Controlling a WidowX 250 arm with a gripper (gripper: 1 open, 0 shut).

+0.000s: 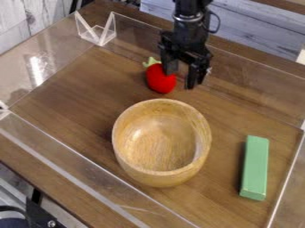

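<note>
A red plush strawberry (160, 80) with a green top lies on the wooden table, above a wooden bowl (161, 142). The black gripper (183, 69) hangs over and just right of the strawberry, its fingers spread apart around or above the fruit's upper right side; whether they touch it I cannot tell.
A green block (255, 166) lies at the right. Clear plastic walls (98, 28) border the table (71, 98). The left and right middle of the table are clear.
</note>
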